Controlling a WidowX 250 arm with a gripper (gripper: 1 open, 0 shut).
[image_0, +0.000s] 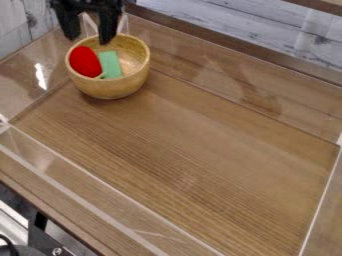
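A round light wooden bowl (128, 86) sits at the upper left of the wooden table. Inside it are a red object (84, 62) and a pale green block (110, 64). My gripper (91, 26), dark and blurred, hangs at the top edge over the back of the bowl, above the two objects; it appears open, with nothing visible between its fingers.
The wooden tabletop (201, 170) is bare across the middle, right and front. A pale wall borders it at the upper left, and a dark cable lies at the lower left edge.
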